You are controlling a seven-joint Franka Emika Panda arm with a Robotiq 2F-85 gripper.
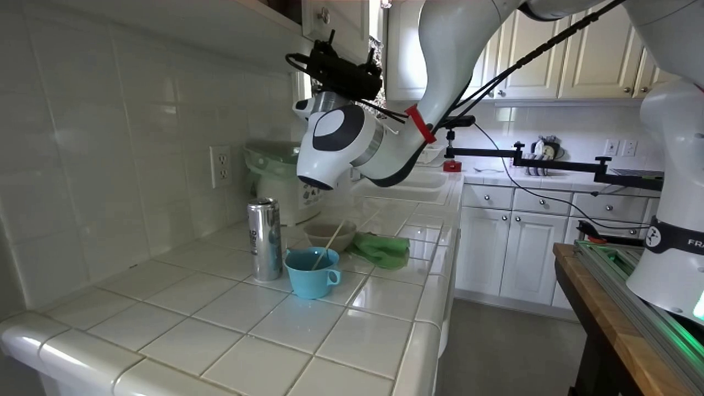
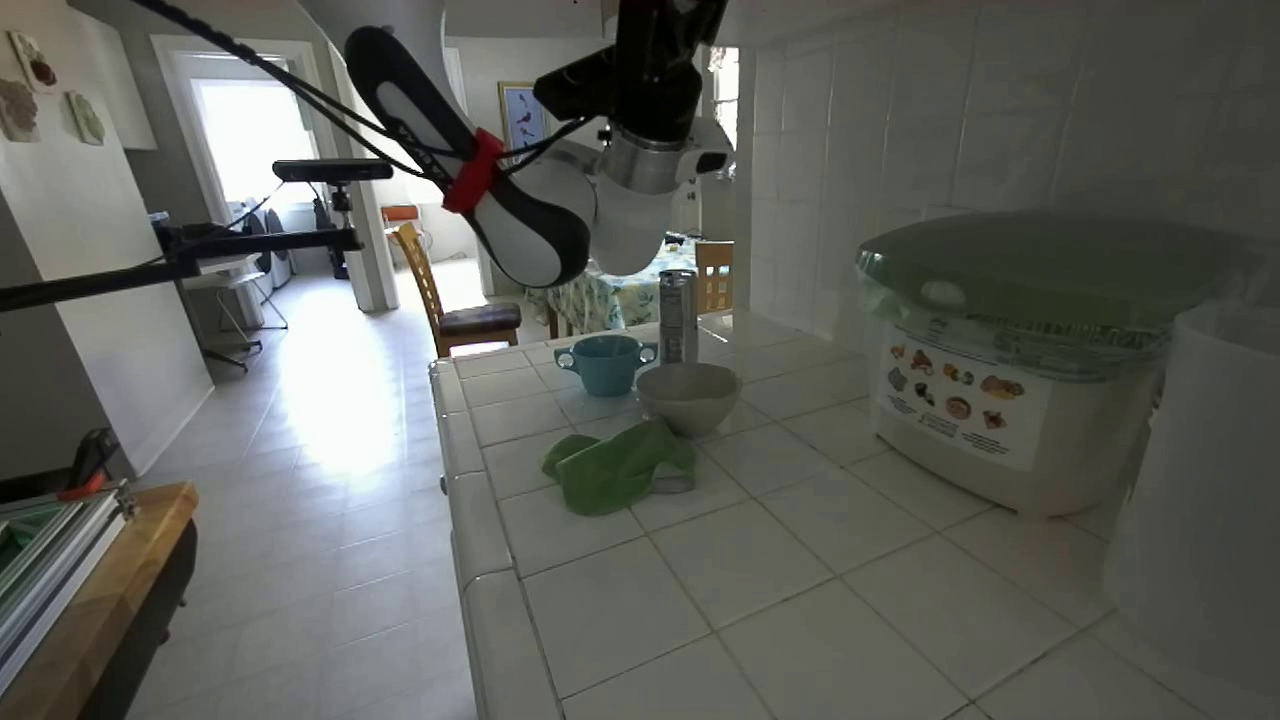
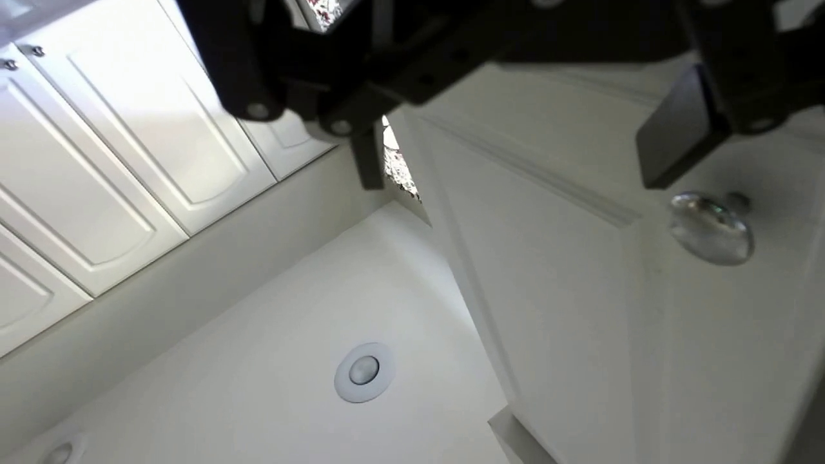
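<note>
My gripper is raised and stands open, its two fingers spread wide with nothing between them. In the wrist view the white cabinet door (image 3: 541,255) fills the right side, with a clear round knob (image 3: 711,228) just beyond and below the right finger (image 3: 677,135). Whether that finger touches the knob cannot be told. From exterior view 1, the same door (image 1: 335,23) hangs above the counter with its knob (image 1: 323,16), and a dark cabinet interior (image 1: 285,7) shows at its left. The fingertips are hard to make out from outside.
Below the arm, the tiled counter (image 1: 277,343) carries a silver can (image 1: 265,241), a blue cup (image 1: 310,280) with a stick in it, a bowl (image 2: 690,396), a green cloth (image 1: 383,251) and a lidded bin (image 2: 960,396). The counter's near part is bare.
</note>
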